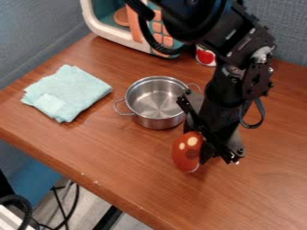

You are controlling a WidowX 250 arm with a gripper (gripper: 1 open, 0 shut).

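Note:
My black gripper point(206, 148) points down at the table just right of a red, rounded object point(185, 153) with lighter spots, which sits low by its fingertips. The gripper partly covers the object's right side, so whether the fingers are closed on it is unclear. A steel pot point(155, 108) with two handles stands behind it.
A folded pale blue towel point(66, 90) lies on the left of the wooden table point(84, 153). A white and orange toy point(120, 22) and a red can point(206, 57) stand at the back. The right and front table areas are clear.

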